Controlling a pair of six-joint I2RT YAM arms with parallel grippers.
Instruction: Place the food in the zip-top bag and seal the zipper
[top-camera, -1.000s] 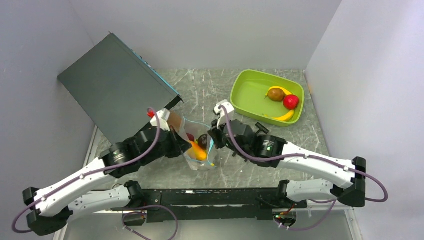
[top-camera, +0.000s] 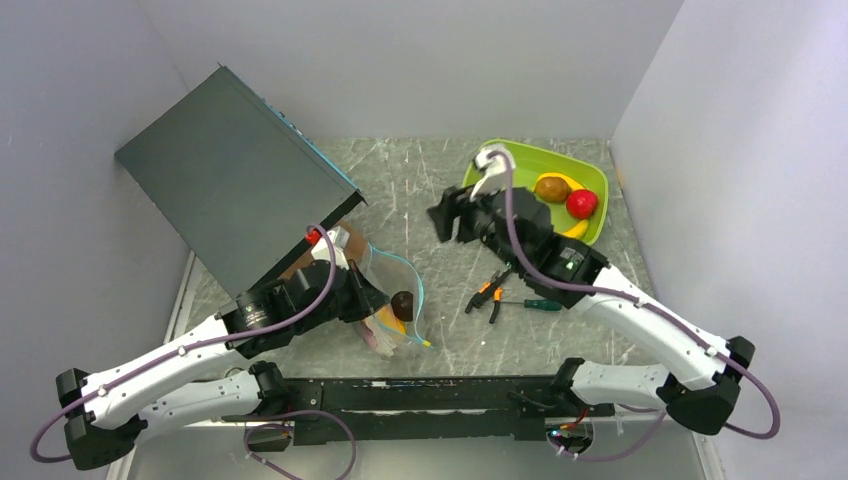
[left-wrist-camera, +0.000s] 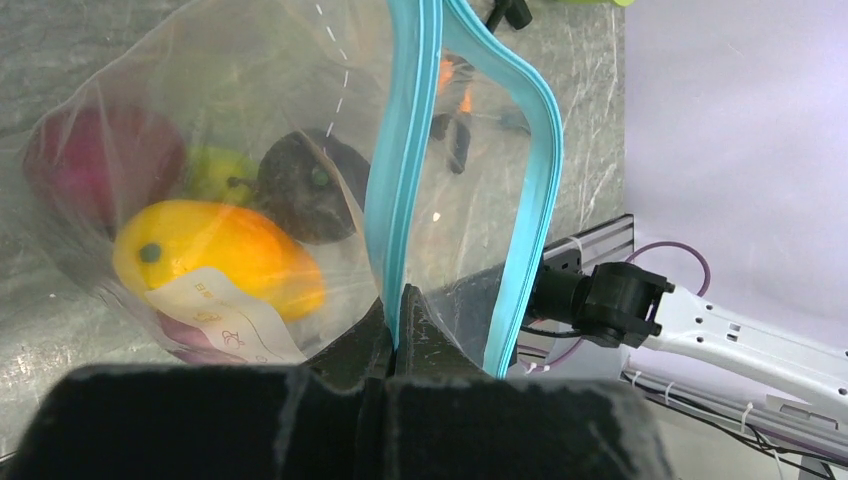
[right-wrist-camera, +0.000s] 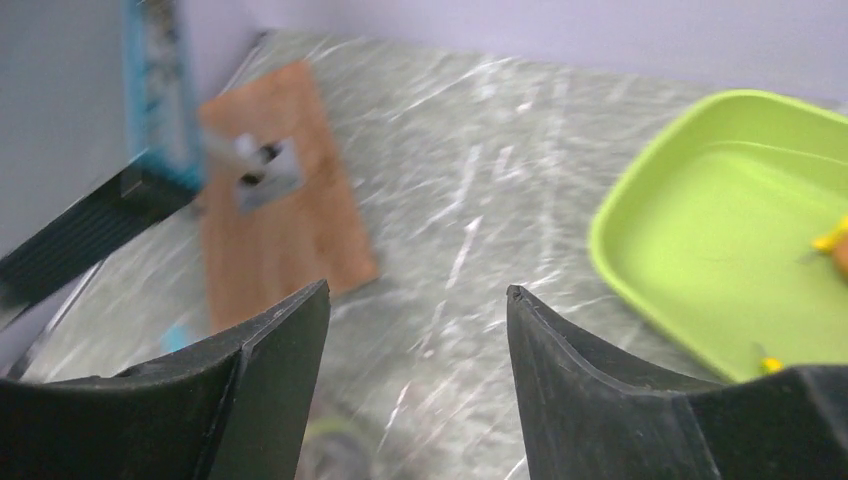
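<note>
The clear zip top bag (top-camera: 411, 268) lies at the left middle of the table, its blue zipper (left-wrist-camera: 403, 150) parted into two strips. Through its film in the left wrist view show a yellow mango (left-wrist-camera: 220, 252), a dark avocado (left-wrist-camera: 312, 185), a green fruit (left-wrist-camera: 218, 172) and a dark red fruit (left-wrist-camera: 105, 165). My left gripper is shut on one edge of the bag at the zipper. Away from the bag, my right gripper stands open over bare table, nothing between its fingers. A potato-like brown food (top-camera: 551, 189), a red fruit (top-camera: 581, 204) and bananas (top-camera: 577, 229) lie in the green basket.
The green basket (right-wrist-camera: 640, 300) stands at the back right, partly under my right arm. Pliers (top-camera: 487, 291) and a green-handled screwdriver (top-camera: 541, 304) lie at the middle right. A large grey panel (top-camera: 240, 170) and a brown board (right-wrist-camera: 290, 200) occupy the left.
My right gripper has left the bag's zipper side and swung back and right towards the basket, opening. The left gripper shifted slightly, and the bag has slumped a little.
</note>
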